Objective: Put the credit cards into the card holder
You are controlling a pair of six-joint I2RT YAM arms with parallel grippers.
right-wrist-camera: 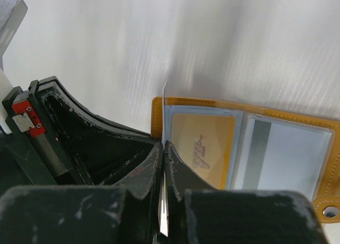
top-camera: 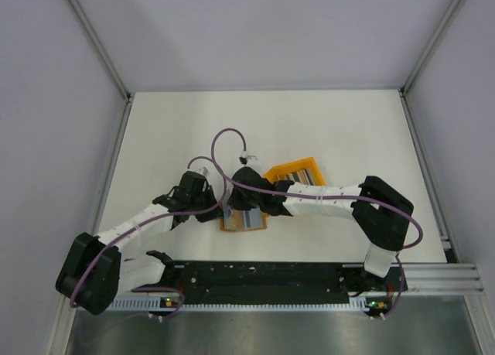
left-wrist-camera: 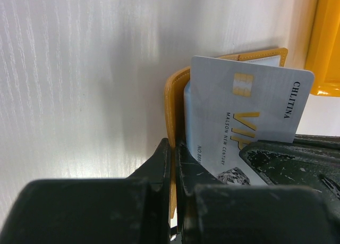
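Observation:
The brown-edged card holder [top-camera: 244, 230] lies open below the two grippers in the top view. My left gripper is shut on its raised brown edge [left-wrist-camera: 169, 103]. A silver VIP card [left-wrist-camera: 234, 103] stands tilted up from the holder's end pocket, beside that edge; its lower end is hidden. My right gripper is shut on this card, which shows edge-on as a thin line between the fingertips. A gold VIP card [right-wrist-camera: 199, 148] shows flat in the holder's end pocket, with a clear pocket [right-wrist-camera: 284, 156] beside it.
A yellow tray [top-camera: 308, 162] holding several cards stands behind the right forearm; its corner [left-wrist-camera: 325, 87] shows close to the holder. Both grippers are very near each other over the holder. The table's left, back and far right are clear.

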